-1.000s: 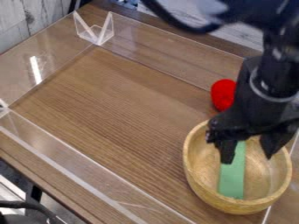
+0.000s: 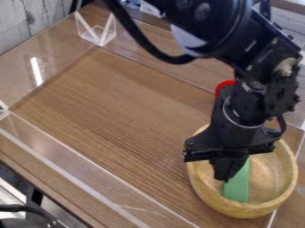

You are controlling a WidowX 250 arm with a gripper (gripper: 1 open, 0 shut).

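Note:
A shallow wooden bowl (image 2: 274,198) sits at the lower right with a green object (image 2: 237,187) lying inside it. My black gripper (image 2: 224,167) is low over the bowl's left part, just beside and partly above the green object. It looks shut; whether anything is between its fingers is hidden. A red object (image 2: 223,87) is mostly hidden behind the arm.
The wooden table (image 2: 107,125) is clear across its middle and left. A clear plastic corner piece stands at the back left. The table's edge runs along the lower left.
The gripper has moved left and lower over the bowl, now covering part of the green object and most of the red one. The bowl looks about where it was.

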